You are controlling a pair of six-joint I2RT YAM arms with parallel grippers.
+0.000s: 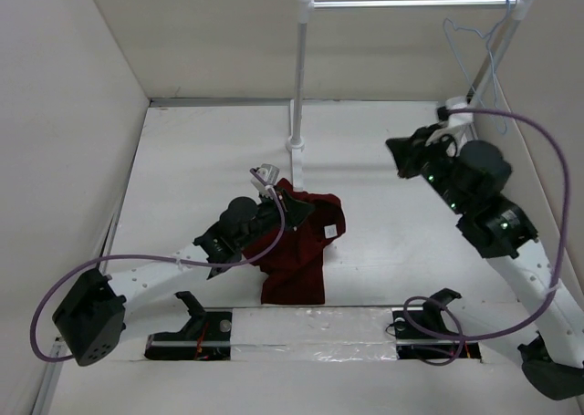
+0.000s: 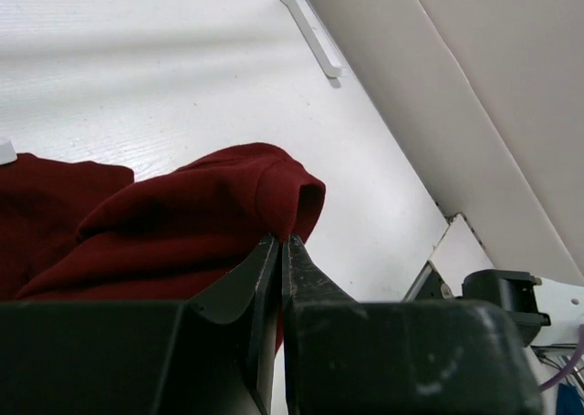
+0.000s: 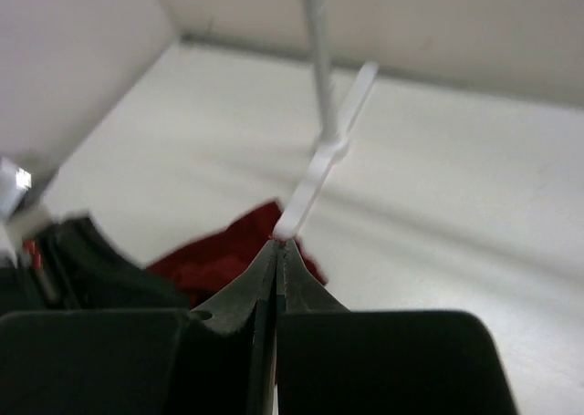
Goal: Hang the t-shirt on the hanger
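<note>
The dark red t-shirt (image 1: 292, 274) lies crumpled on the white floor, a pale label on it. My left gripper (image 1: 299, 212) is over it; in the left wrist view its fingertips (image 2: 272, 260) are closed at a fold of cloth, and whether any is pinched cannot be told. My right gripper (image 1: 397, 155) is raised at the right, away from the shirt; its fingers (image 3: 306, 287) are shut, with nothing visible between. A light blue wire hanger (image 1: 455, 49) hangs at the right end of the rail.
The metal rail (image 1: 411, 4) stands on posts with white feet (image 1: 297, 164) behind the shirt. Walls close in at left, right and back. Bare floor lies left and right of the shirt.
</note>
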